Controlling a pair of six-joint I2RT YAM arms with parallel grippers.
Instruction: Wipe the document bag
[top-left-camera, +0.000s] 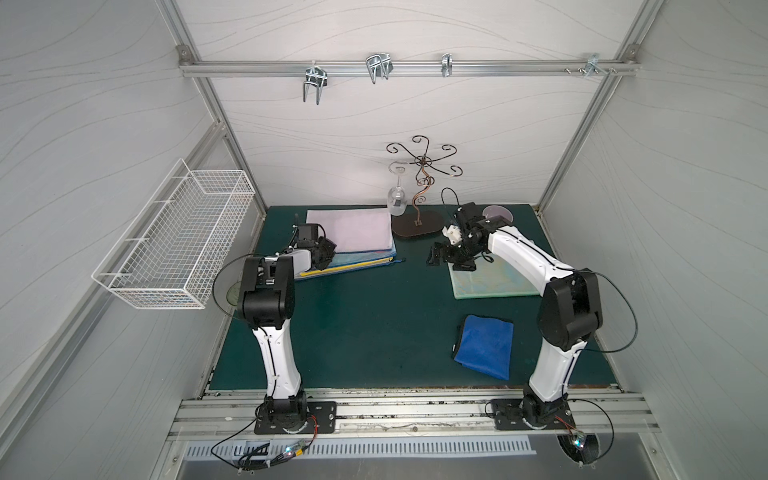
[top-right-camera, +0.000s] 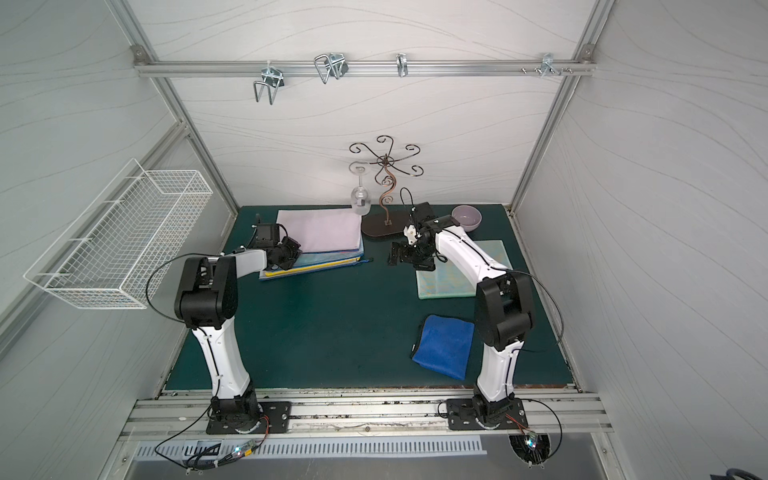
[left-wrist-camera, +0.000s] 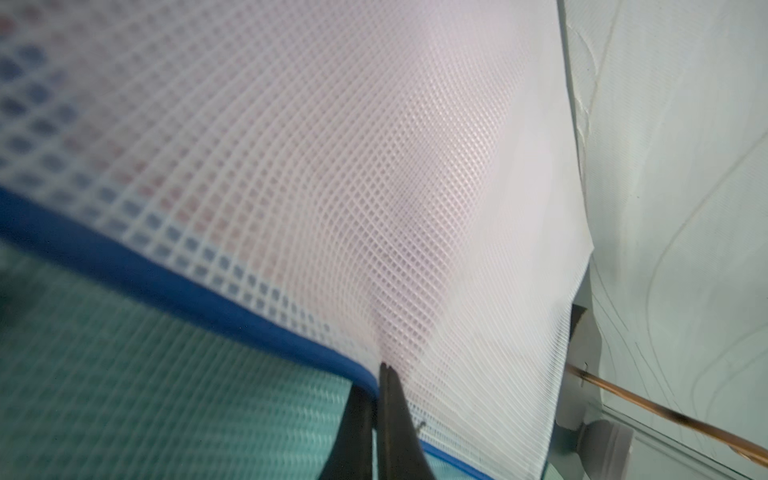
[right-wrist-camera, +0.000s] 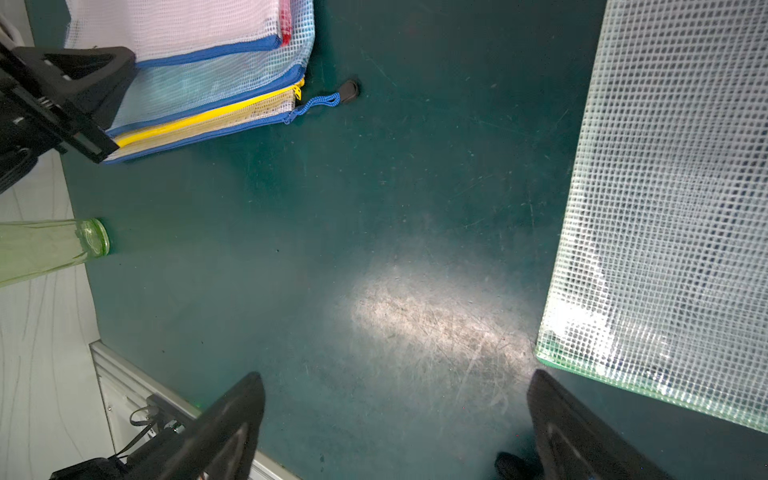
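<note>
A stack of mesh document bags, pink (top-left-camera: 352, 228) over light blue (right-wrist-camera: 214, 78) over yellow, lies at the back left. My left gripper is shut at the blue-edged front of the pink bag; whether that edge is between its fingers is hard to tell. A pale green mesh bag (right-wrist-camera: 656, 208) lies at the right. My right gripper is open above the table, just left of that bag, with nothing between its fingers. A blue bag or cloth (top-left-camera: 483, 345) lies at the front right.
A metal stand with a hanging wine glass (top-right-camera: 360, 200) and a purple bowl (top-right-camera: 466, 214) are at the back. A green glass (right-wrist-camera: 56, 248) stands by the left wall, below a wire basket (top-left-camera: 176, 240). The centre of the table is clear.
</note>
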